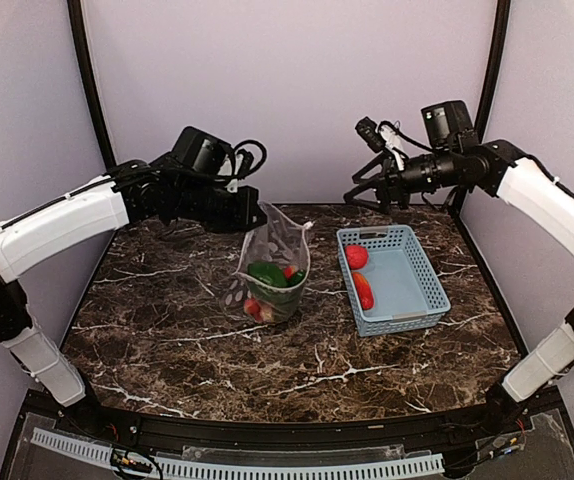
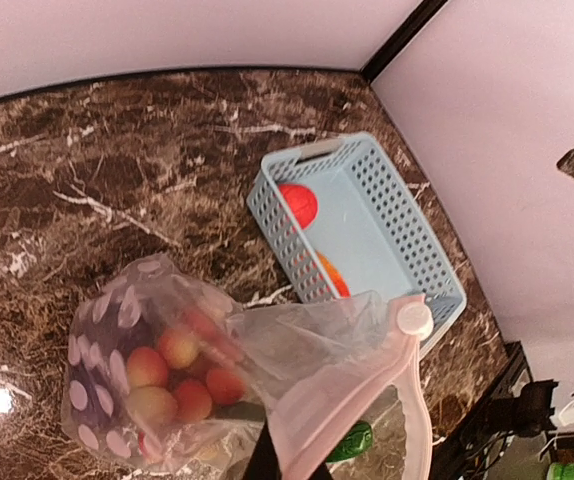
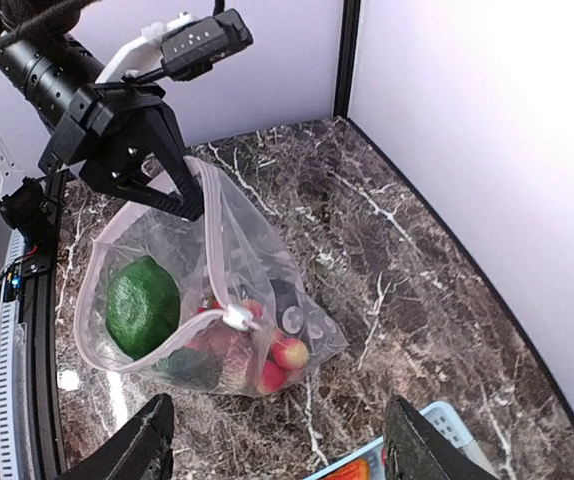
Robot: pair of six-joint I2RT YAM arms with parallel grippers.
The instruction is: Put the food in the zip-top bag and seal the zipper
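The zip bag (image 1: 275,250) stands open on the marble table, its rim pinched by my shut left gripper (image 1: 252,212). In the right wrist view a green avocado (image 3: 142,305) is inside, beside red-yellow round fruits (image 3: 289,352); in the left wrist view a smaller green item (image 2: 352,440) shows low in the bag. My right gripper is open and empty, raised above the blue basket (image 1: 397,280), which holds a red ball (image 1: 357,256) and an orange-red elongated item (image 1: 362,290).
The marble table (image 1: 167,340) is clear at the front and left. The basket sits right of the bag. Walls bound the back and sides.
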